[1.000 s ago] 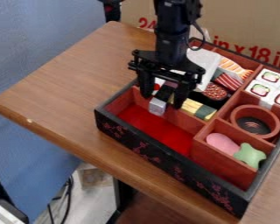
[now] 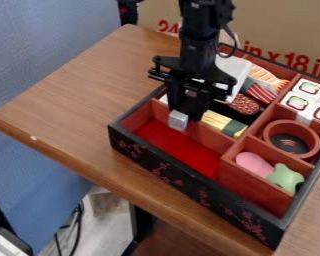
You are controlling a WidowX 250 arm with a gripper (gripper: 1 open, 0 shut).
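Note:
My black gripper (image 2: 180, 108) hangs over the front-left part of a black, red-lined compartment box (image 2: 194, 182). Just below its fingertips is a small grey-white cube (image 2: 179, 121), above or in the empty red front compartment; whether the fingers grip it is unclear. Yellow pieces (image 2: 219, 122) lie to the right of the gripper, with a brown patterned disc (image 2: 246, 104) and striped pieces (image 2: 264, 86) behind them.
The right compartments hold a red ring (image 2: 291, 130), a pink oval (image 2: 254, 164), a green piece (image 2: 286, 177) and white patterned blocks (image 2: 314, 95). The wooden table (image 2: 83, 100) is clear to the left. A cardboard box stands behind.
Over the last second the gripper has shifted very slightly; the objects in the box look unchanged.

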